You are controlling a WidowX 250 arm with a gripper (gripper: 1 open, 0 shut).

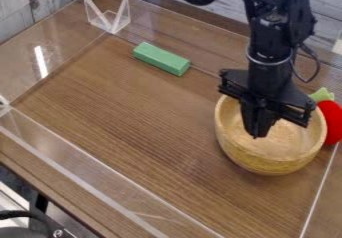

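The black robot arm reaches down from the top right, its gripper (267,110) low over a large tan bowl (267,157), fingers at the bowl's upper rim and interior. Whether the fingers are open or shut on anything is unclear. A red object (333,124) with a green top lies at the right edge, partly behind the bowl.
A green block (162,58) lies on the wooden table (107,152) at upper middle. A clear V-shaped holder (106,15) stands at the top left. The left and centre of the table are clear.
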